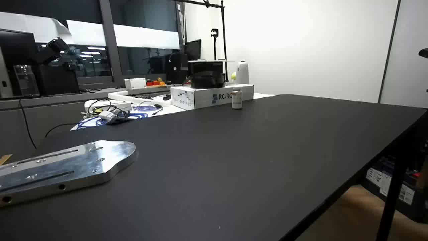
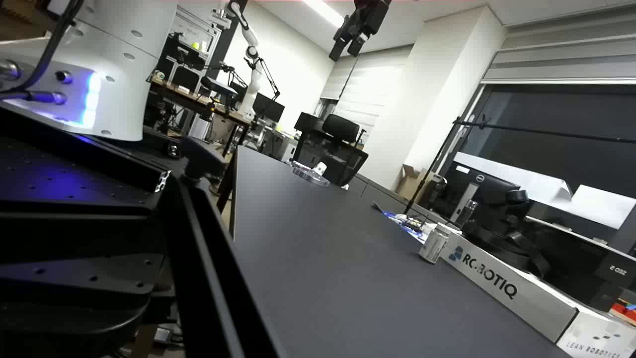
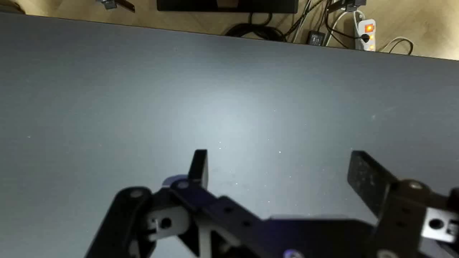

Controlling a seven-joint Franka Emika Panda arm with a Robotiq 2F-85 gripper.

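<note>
In the wrist view my gripper stands open over the dark table (image 3: 129, 99), its black fingers wide apart with only bare tabletop below. Exterior view 2 catches the gripper (image 2: 349, 50) high above the table near the top edge. A small bottle with a white label (image 1: 237, 99) stands upright at the table's far side in exterior view 1. The same bottle (image 2: 435, 242) shows in exterior view 2 beside a long box, well away from the gripper. No bottle appears in the wrist view.
A flat metal plate (image 1: 72, 164) lies at the table's left end. Behind the bottle sits a white Robotiq box (image 1: 212, 96) with a black item on top. Cables (image 1: 108, 116) lie beyond the table edge. Most of the tabletop is clear.
</note>
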